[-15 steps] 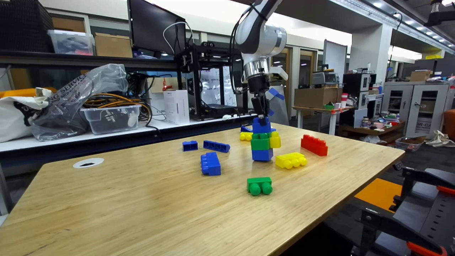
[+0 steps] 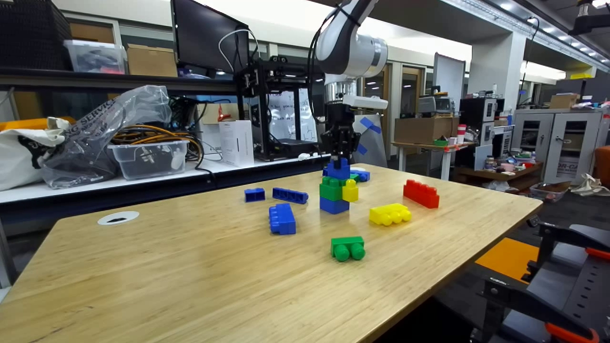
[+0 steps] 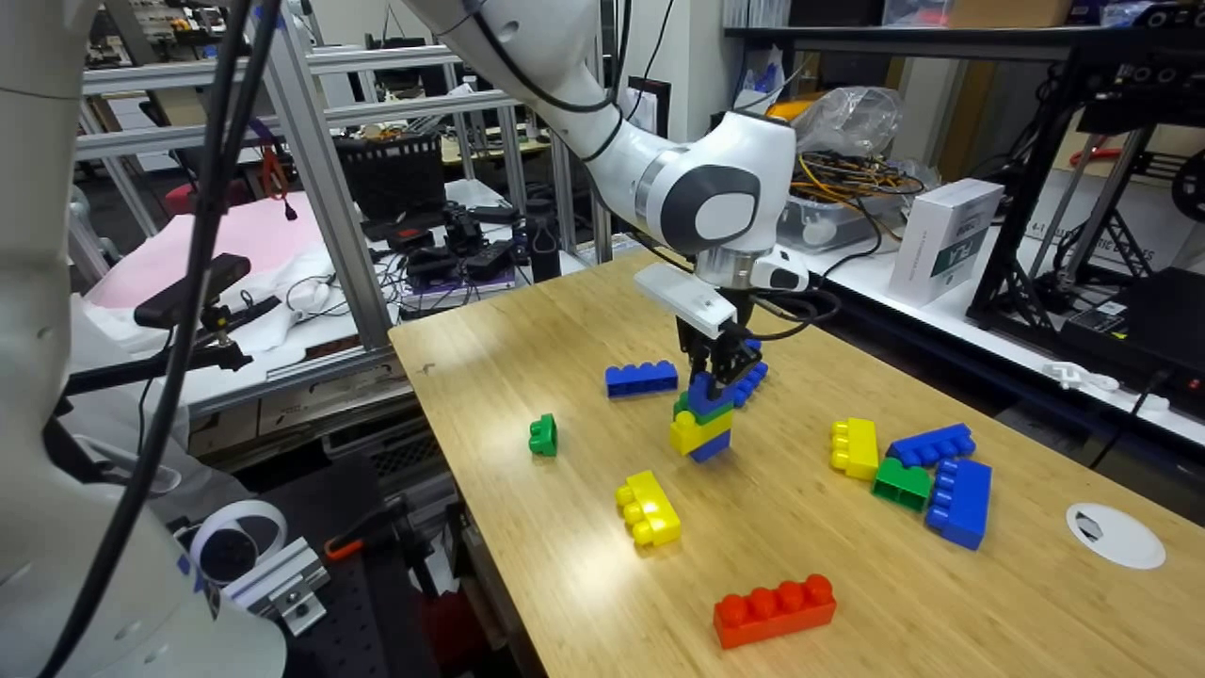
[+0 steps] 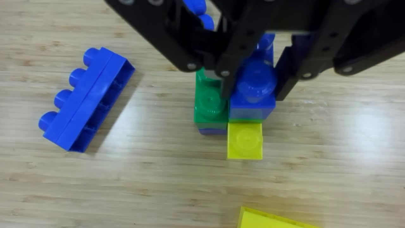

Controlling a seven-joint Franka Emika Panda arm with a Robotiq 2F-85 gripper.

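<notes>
A small tower of blocks is near the middle of the table: a blue block (image 2: 334,206) at the bottom, a green block (image 2: 330,189) and a yellow block (image 2: 350,191) side by side above it, and a blue block (image 2: 338,170) on top. My gripper points down with its fingers on either side of that top blue block (image 4: 253,112), shut on it. From the wrist, the green block (image 4: 211,104) and yellow block (image 4: 245,140) show below and beside it. Whether the tower's base touches the table is hard to tell.
Around the tower lie a long blue block (image 3: 641,379), a small green block (image 3: 543,435), a yellow block (image 3: 649,508), a red block (image 3: 775,611) and a cluster including another blue block (image 3: 960,502). The table's near-left part (image 2: 188,274) is bare.
In exterior view 1 my gripper and the whole tower have shifted left, and the wrist has turned. The yellow block seen behind the tower is now hidden. The other loose blocks are where they were.
</notes>
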